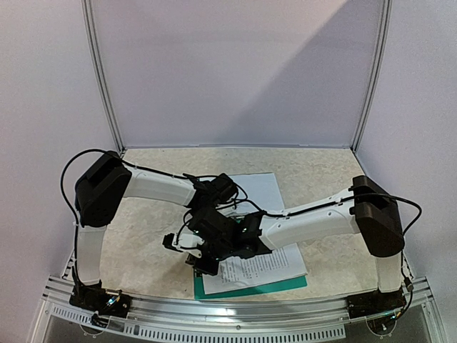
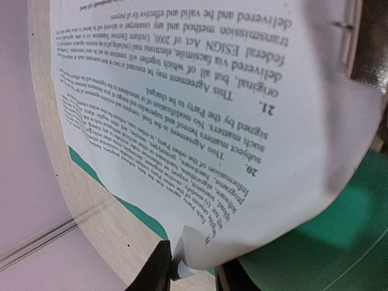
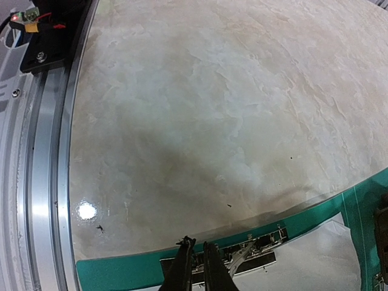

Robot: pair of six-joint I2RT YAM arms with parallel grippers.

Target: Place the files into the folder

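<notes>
White printed sheets [image 1: 268, 264] lie on the green folder [image 1: 253, 291] near the table's front edge. In the left wrist view the printed paper [image 2: 182, 115] bows upward, its curled corner between the fingertips of my left gripper, which stand apart. The arms hide that gripper from above. My right gripper stands open at the folder's metal clip [image 3: 248, 251], its fingertips over the clip; whether they touch it I cannot tell. White paper [image 3: 315, 257] lies beside the clip. In the top view this gripper is over the folder's left edge.
Another white sheet [image 1: 260, 189] lies behind the folder, partly covered by the arms. The right forearm [image 1: 314, 221] crosses over the folder and close to the left wrist. Bare table [image 1: 139, 243] shows on the left and right.
</notes>
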